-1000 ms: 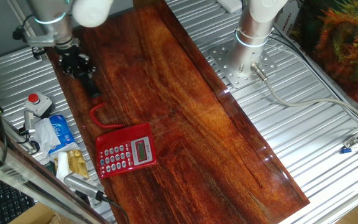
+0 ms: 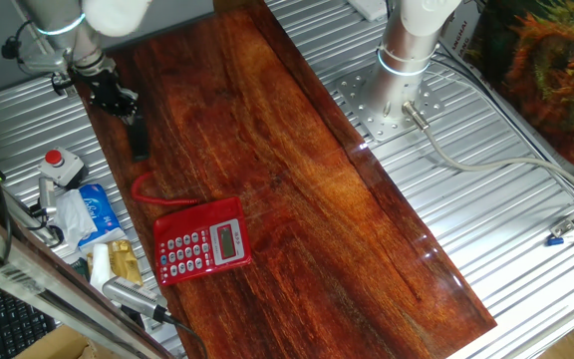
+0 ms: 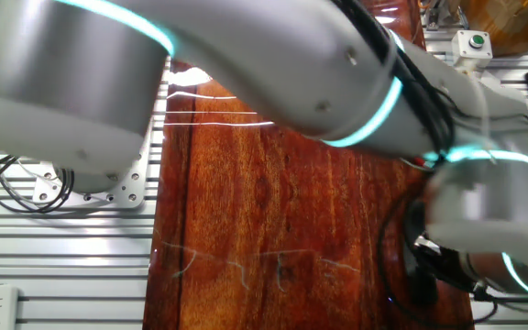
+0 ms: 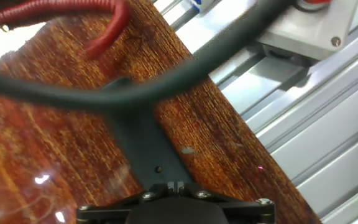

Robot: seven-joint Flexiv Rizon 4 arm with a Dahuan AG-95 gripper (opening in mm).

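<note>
On the wooden table (image 2: 297, 229), the red telephone (image 2: 203, 241) sits near one long side, keypad and display upward. Its coiled red cord (image 2: 163, 200) curves toward a long black piece (image 2: 139, 140) that looks like the handset. My gripper appears shut on the near end of this black handset (image 4: 145, 146), which stretches away over the wood. Blur hides whether the red cord (image 4: 114, 28) joins the far tip. In exterior view 2 my arm covers the phone, while the dark handset (image 3: 418, 247) shows partly beside the gripper.
A grey box with a red button (image 2: 63, 165) and a blue-white tissue pack (image 2: 93, 214) lie just off the table's edge. My arm's base (image 2: 387, 105) stands across the table. A dark cable (image 4: 185, 84) loops across the wrist view. Much of the tabletop is bare.
My gripper and the black handset have moved up and left in exterior view 1, away from the phone. The cord's bend has shifted left. The phone base stays put.
</note>
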